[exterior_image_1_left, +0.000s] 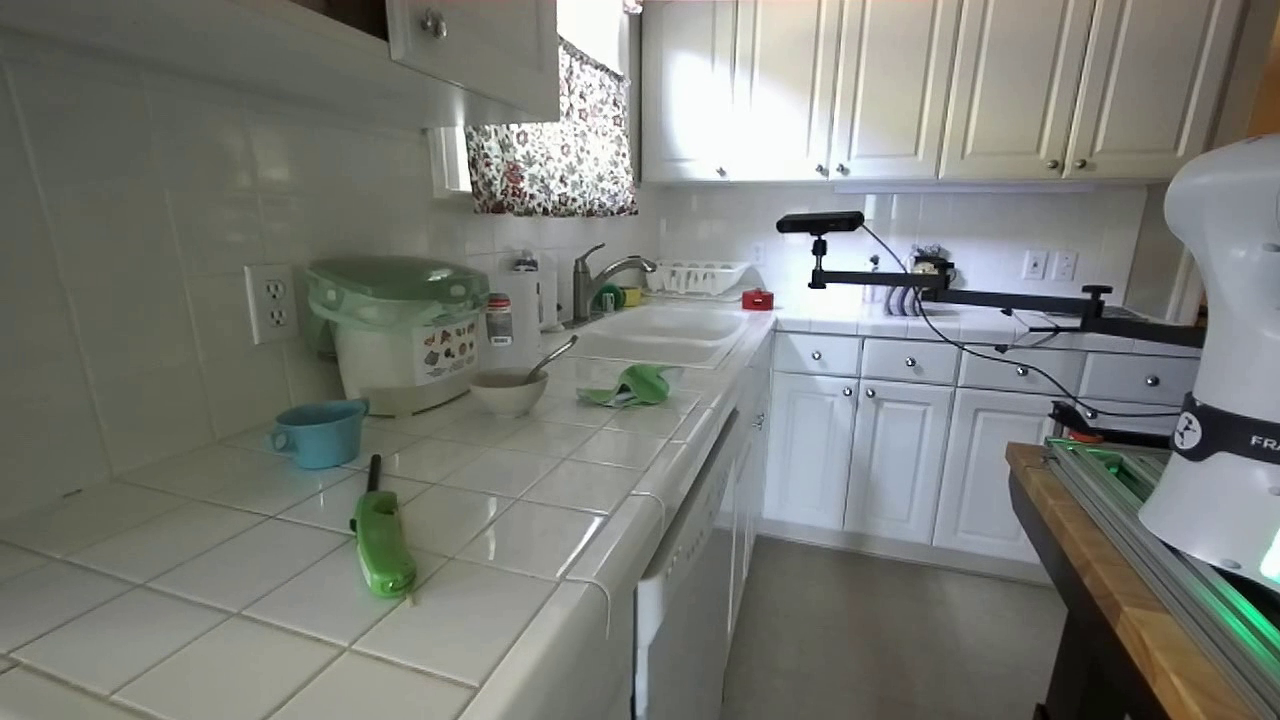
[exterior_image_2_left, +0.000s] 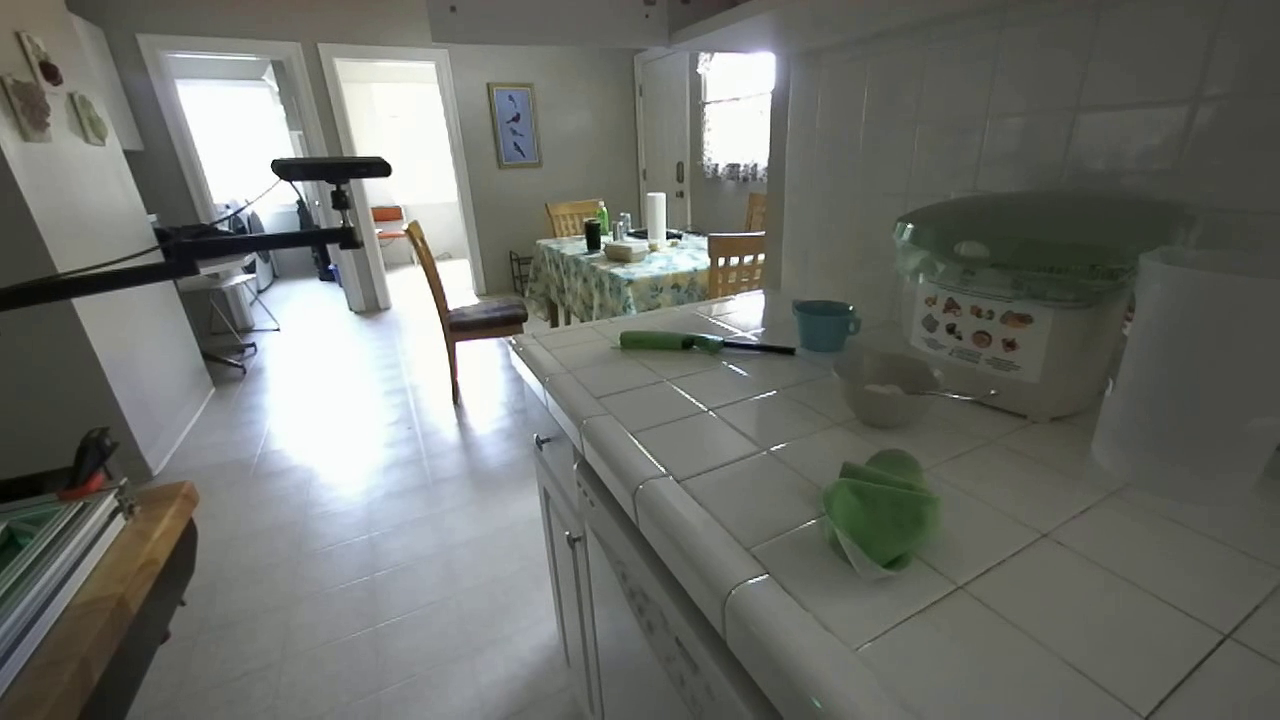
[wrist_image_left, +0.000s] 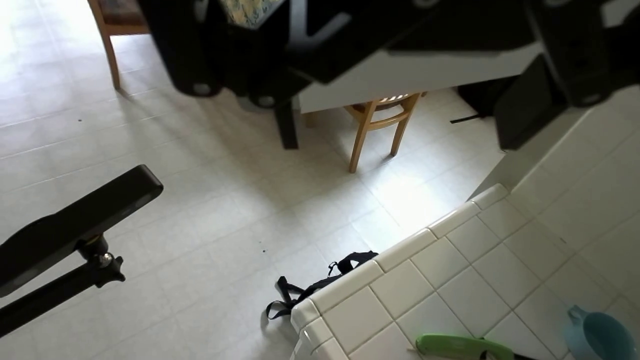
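In the wrist view my gripper spans the top, its dark fingers spread far apart and nothing held between them. It is over floor, away from the counter objects. A green lighter (exterior_image_1_left: 383, 546) with a black nozzle lies on the white tiled counter (exterior_image_1_left: 456, 642). Behind it sits a two-handled blue cup (exterior_image_1_left: 321, 437); both also appear at the bottom right of the wrist view. Farther along are a pale bowl (exterior_image_1_left: 504, 396) with a spoon (exterior_image_1_left: 552, 356) in it and a crumpled green cloth (exterior_image_2_left: 885, 510). Neither exterior view includes the gripper.
A large container with a green lid (exterior_image_1_left: 396, 278) stands against the wall, beside a white cylinder (exterior_image_2_left: 1188, 372). A black camera arm (exterior_image_1_left: 1008, 300) reaches out from the robot's wooden table (exterior_image_1_left: 1104, 564). The front of the counter is mostly clear.
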